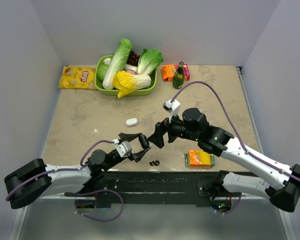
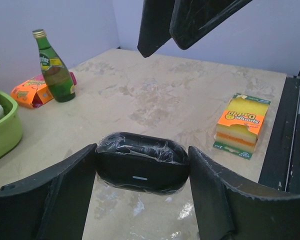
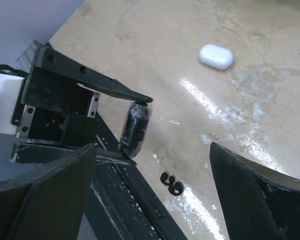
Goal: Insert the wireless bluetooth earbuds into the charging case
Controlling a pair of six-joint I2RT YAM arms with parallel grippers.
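My left gripper (image 1: 139,146) is shut on the black charging case (image 2: 142,167), held between its fingertips above the table; the case looks wrapped in clear film. My right gripper (image 1: 158,135) hangs open just right of it, its fingers spread in the right wrist view, with nothing between them. Two small black earbuds (image 1: 154,163) lie on the table near the front edge, below the grippers. A small white rounded object (image 3: 216,56) lies on the table behind the grippers.
A green basket of vegetables (image 1: 104,91), a chips bag (image 1: 76,77), a green bottle (image 1: 178,75) and orange boxes (image 1: 168,72) stand at the back. A sponge pack (image 1: 199,158) lies front right. The table's middle left is clear.
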